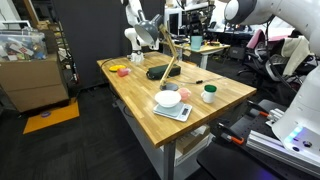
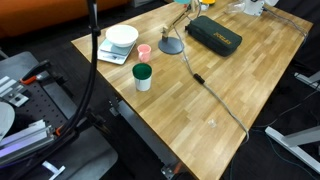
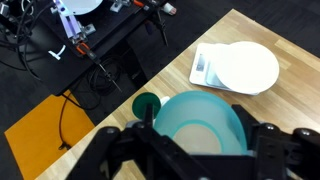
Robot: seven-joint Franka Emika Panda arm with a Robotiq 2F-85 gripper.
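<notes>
A light-blue, round-rimmed container (image 3: 200, 122) fills the lower middle of the wrist view, with my gripper shut on it; dark fingers press it from both sides. In exterior view 1 the same blue container (image 1: 196, 43) hangs well above the far right part of the wooden table. Below it in the wrist view stands a white cup with a green inside (image 3: 146, 105), partly overlapped by the held container. A white bowl (image 3: 247, 67) rests to the right of that cup.
A pink cup (image 2: 143, 51) stands between the bowl and the green-lined cup. A lamp base (image 2: 172, 45), its cable (image 2: 212, 93) and a dark pouch (image 2: 215, 36) lie farther along. The right half of the table (image 2: 235, 95) is largely bare.
</notes>
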